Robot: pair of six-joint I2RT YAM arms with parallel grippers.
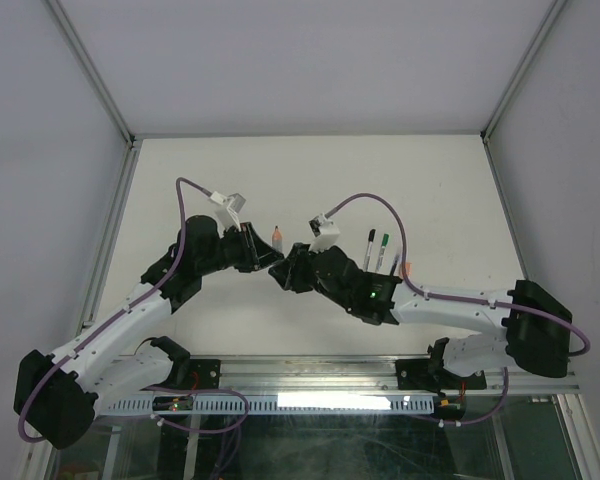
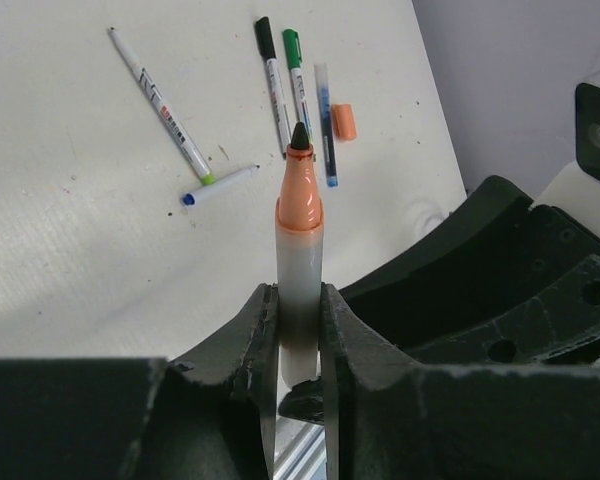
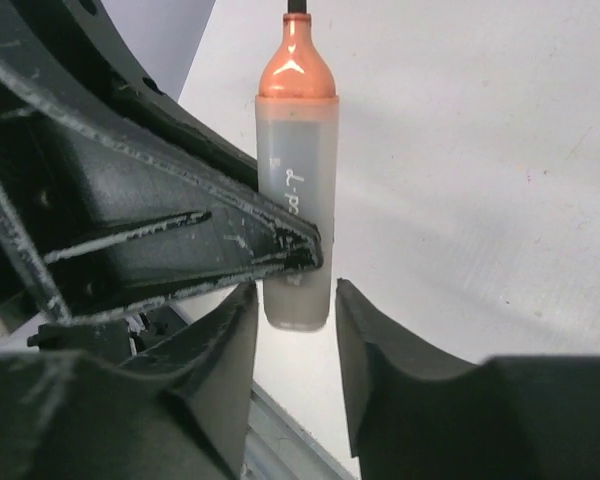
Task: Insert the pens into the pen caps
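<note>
An orange marker with a dark tip and translucent lower part stands upright between both grippers at mid-table. In the left wrist view my left gripper has its fingers around that lower part. In the right wrist view the marker has my left gripper's dark finger against its side, and my right gripper has its tips either side of the lower end; whether they grip I cannot tell.
Several loose pens lie on the white table, among them a black one, a green one and a white one. An orange cap lies at the right. The back of the table is clear.
</note>
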